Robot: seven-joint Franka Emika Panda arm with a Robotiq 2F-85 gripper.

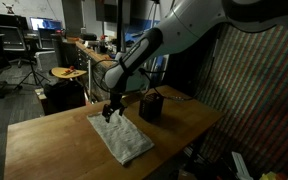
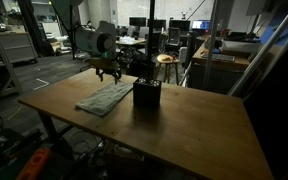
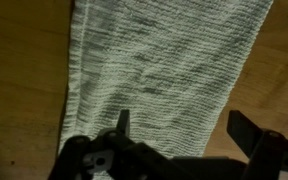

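A pale grey cloth lies spread out on the wooden table, flat apart from slight wrinkles. It fills most of the wrist view, where its ribbed weave shows with table on both sides. Over the cloth's far end hangs my gripper, pointing down. The fingers are wide apart at the bottom of the wrist view, one finger above the cloth and the other by its right edge. Nothing is between them. How high the fingertips are above the cloth is hard to tell.
A black box stands on the table close beside the cloth. Bare tabletop stretches beyond the box and on the cloth's other side. A stool and desks are in the background, off the table.
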